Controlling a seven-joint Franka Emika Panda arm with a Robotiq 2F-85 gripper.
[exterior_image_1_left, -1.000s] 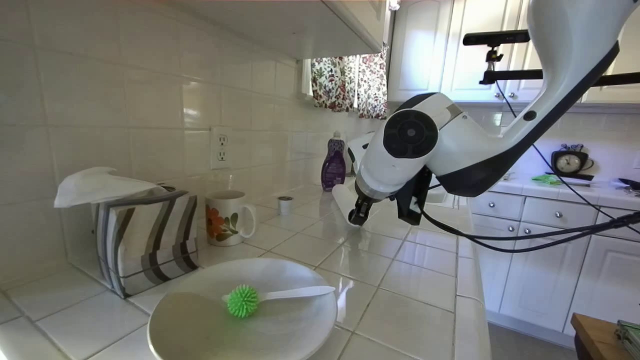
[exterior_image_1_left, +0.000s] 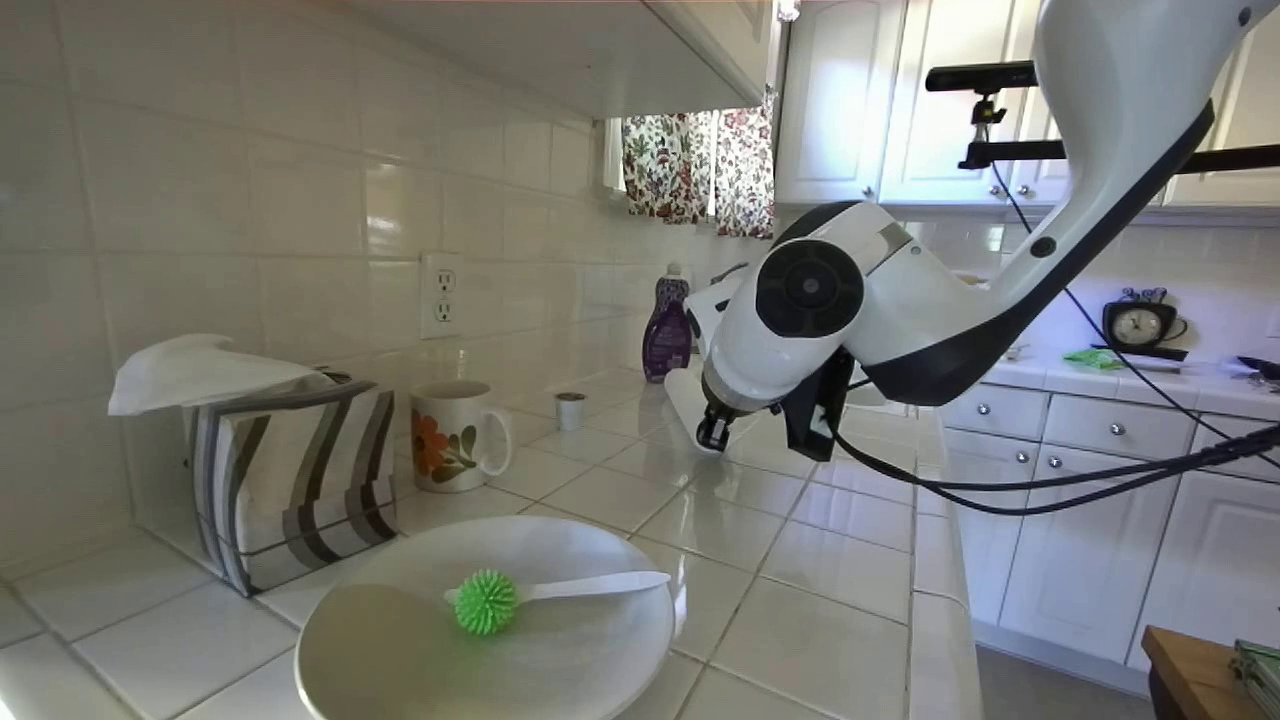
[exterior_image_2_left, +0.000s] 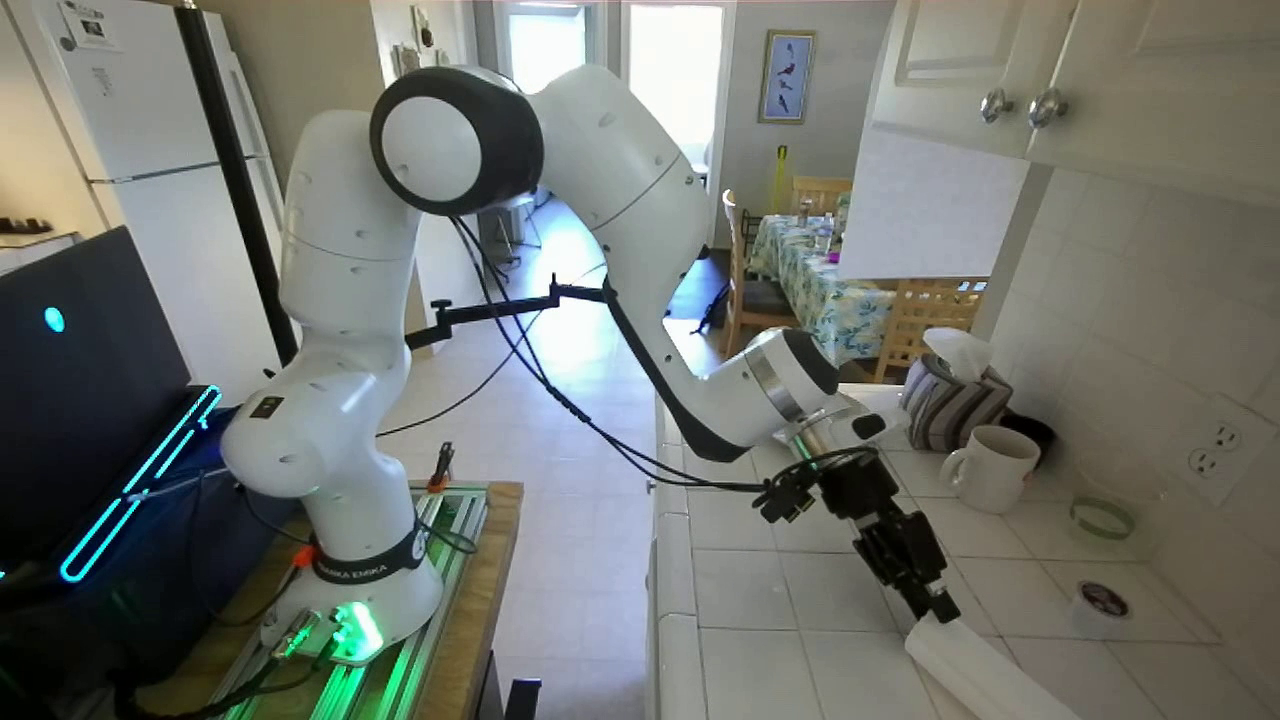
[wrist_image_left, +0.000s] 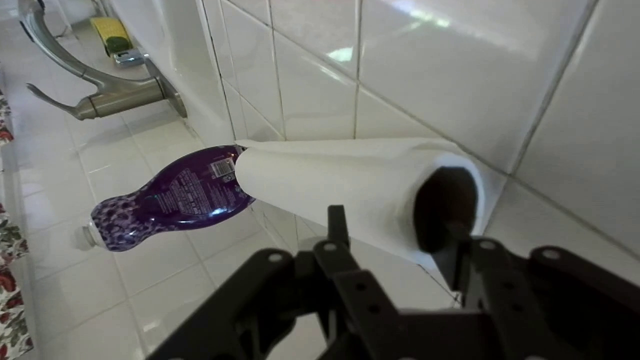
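Note:
A white paper towel roll (wrist_image_left: 336, 180) lies on its side on the tiled counter, its dark hollow end facing my gripper in the wrist view. The fingers stand apart at this near end. One finger (wrist_image_left: 337, 225) shows outside the roll's lower side, while the other overlaps the dark hole; whether it reaches inside or touches, I cannot tell. In exterior view 2 the gripper (exterior_image_2_left: 932, 602) points down at the end of the roll (exterior_image_2_left: 984, 672). Exterior view 1 shows only part of the roll (exterior_image_1_left: 686, 406), behind the gripper.
A purple soap bottle (wrist_image_left: 186, 195) stands by the roll's far end, near the faucet (wrist_image_left: 114, 96). A mug (exterior_image_1_left: 453, 438), a small white cup (exterior_image_1_left: 570, 412), a tissue box (exterior_image_1_left: 300, 480) and a bowl (exterior_image_1_left: 360, 612) with a green brush (exterior_image_1_left: 486, 602) occupy the counter.
The arm and wrist have shifted slightly left and down in exterior view 1, with the gripper still at the roll's end. The counter objects have stayed put.

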